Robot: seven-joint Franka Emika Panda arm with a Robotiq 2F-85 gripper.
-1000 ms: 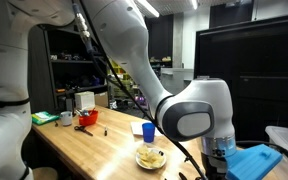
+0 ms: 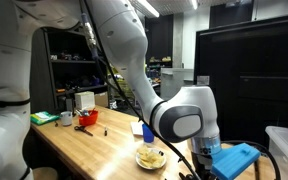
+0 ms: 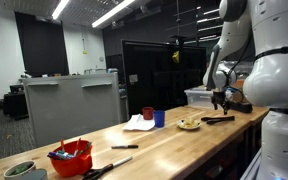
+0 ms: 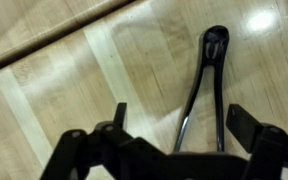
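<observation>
A pair of black tongs (image 4: 218, 95) lies on the wooden table, its joined end pointing up in the wrist view and its two arms spread toward the bottom. My gripper is open above it, with the tongs seen between the fingers, nearer the right one. Nothing is held. In exterior view 2, the gripper (image 3: 224, 106) hangs low over the table's far right side, just above the dark tongs (image 3: 219, 119). The arm largely hides this spot in exterior view 1.
A plate with yellowish food (image 3: 189, 124) and a blue cup (image 3: 159, 118) stand nearby. A red container (image 3: 71, 158) holds several items at the table's other end. A table edge (image 4: 54, 38) crosses the wrist view's upper left.
The arm's blue-covered part has shifted left in exterior view 1, and the forearm has swung slightly with it. The plate and cup stay in place.
</observation>
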